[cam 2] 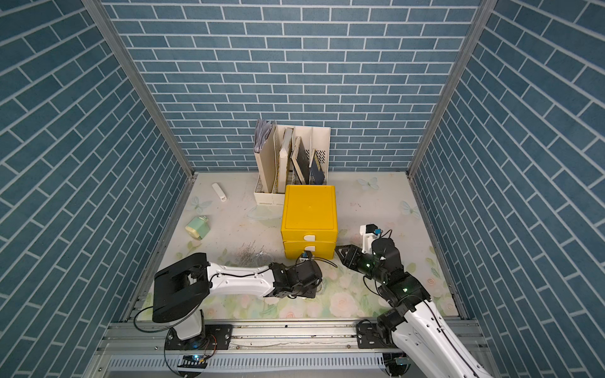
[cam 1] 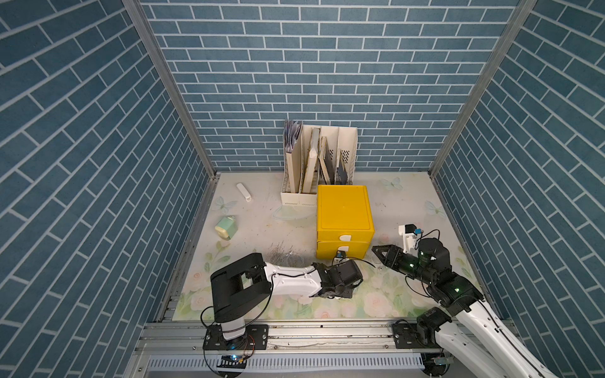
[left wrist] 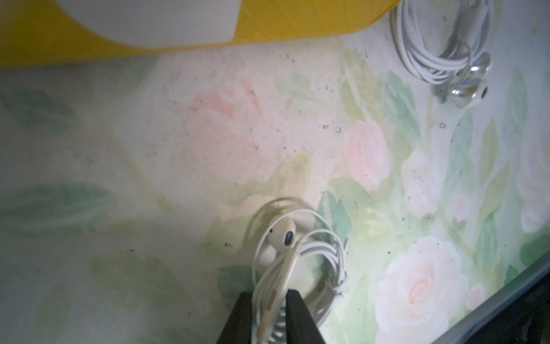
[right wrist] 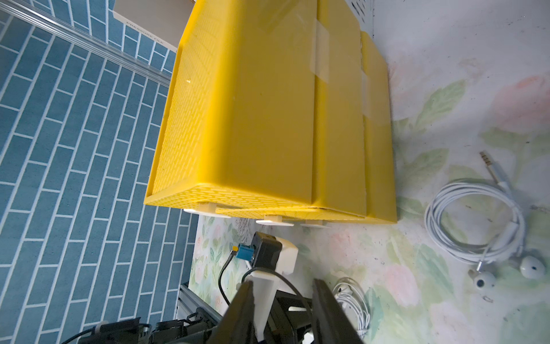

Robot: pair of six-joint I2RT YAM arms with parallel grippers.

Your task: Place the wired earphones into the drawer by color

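Observation:
In the left wrist view a coil of white earphones (left wrist: 329, 255) lies on the flowered table, its in-line stem rising between the parted fingers of my left gripper. A second white coil rests farther right; in the right wrist view that coil (right wrist: 475, 189) lies beside the drawer box. My right gripper hangs open at the box's right, its fingers apart with no object visibly held. All three drawers of the yellow drawer box (cam 1: 343, 211) are shut, with white handles at the front. From above, the left fingertips are hidden under the arm.
Behind the box stands a white file rack (cam 1: 299, 199) holding folders. On the left lie a green-and-cream block (cam 1: 226, 227) and a white stick (cam 1: 244, 191). A faint coil (cam 1: 290, 258) shows near the left arm. The back right of the table is clear.

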